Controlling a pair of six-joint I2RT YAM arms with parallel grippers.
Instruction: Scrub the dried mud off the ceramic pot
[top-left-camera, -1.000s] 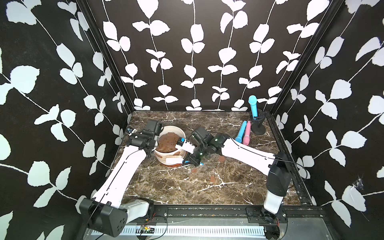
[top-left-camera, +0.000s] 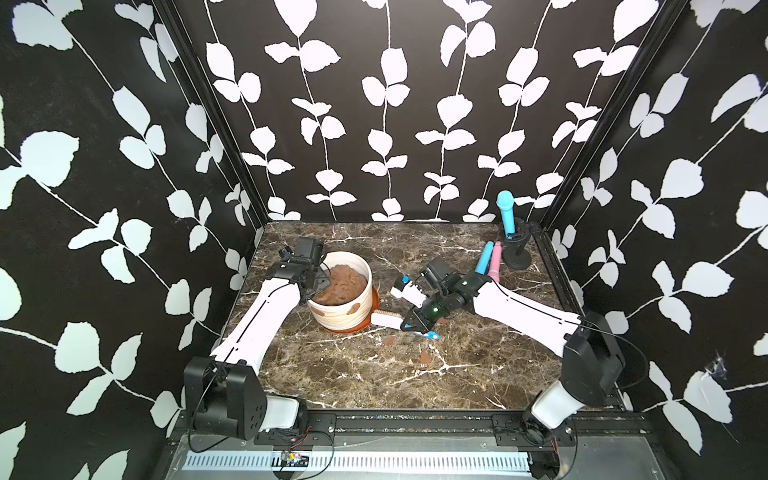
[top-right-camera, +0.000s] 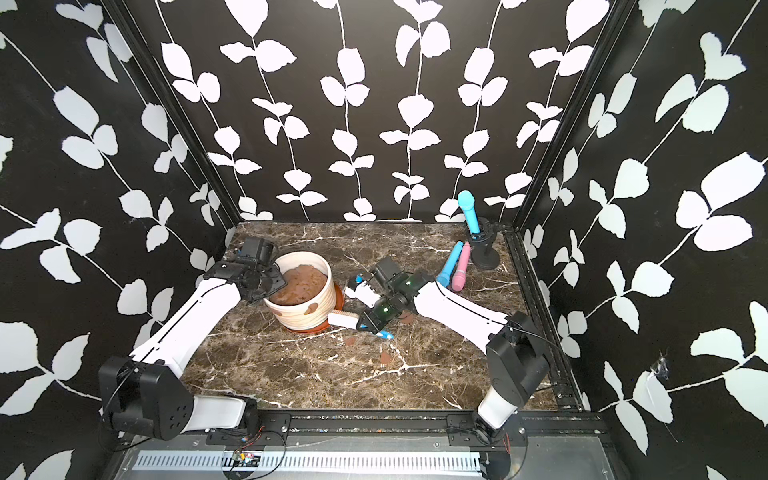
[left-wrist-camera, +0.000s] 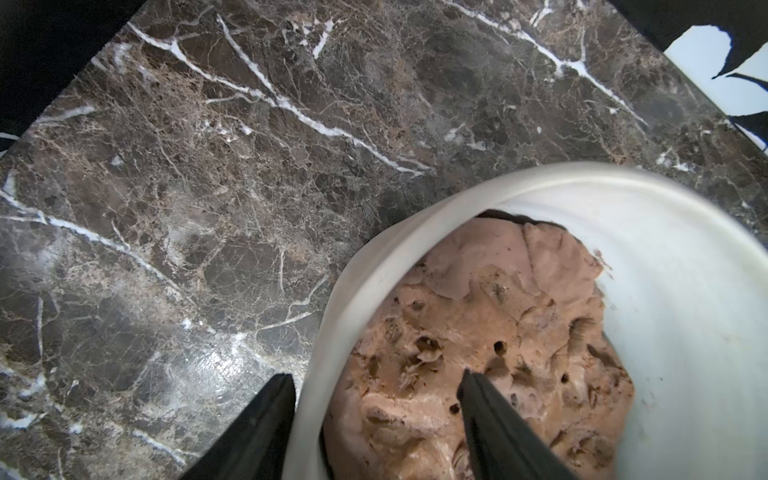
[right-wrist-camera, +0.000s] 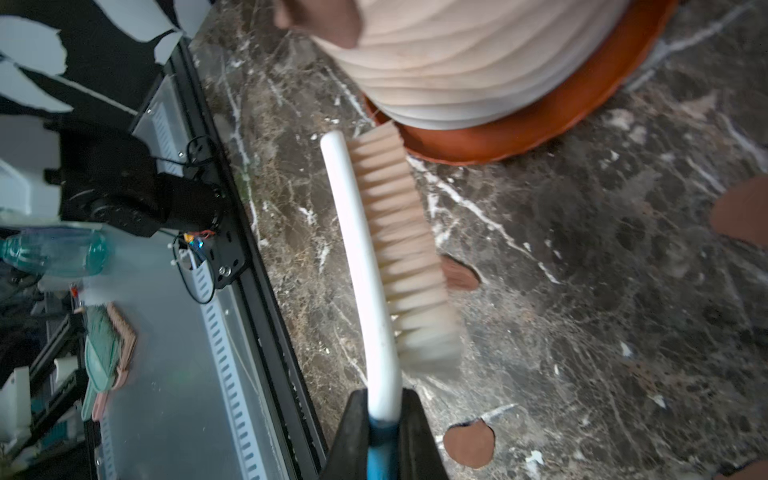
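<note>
The ceramic pot (top-left-camera: 344, 312), cream, ribbed and filled with brown material (left-wrist-camera: 512, 336), sits on an orange saucer (right-wrist-camera: 544, 128) at centre-left, with brown patches on its outside. At its left rim, my left gripper is part open, one finger outside the wall and one over the inside. My right gripper is shut on the handle of a white-and-blue brush (right-wrist-camera: 352, 240), whose bristles are beside the pot's lower wall.
A blue microphone (top-left-camera: 505, 209) on a black stand and loose blue (top-left-camera: 484, 260) and pink (top-left-camera: 494, 260) ones are at the back right. Brown flakes (right-wrist-camera: 468, 442) lie on the marble table. The front of the table is clear.
My right gripper has moved right with the brush, away from the pot's front. My left arm has shifted inward over the pot's left rim.
</note>
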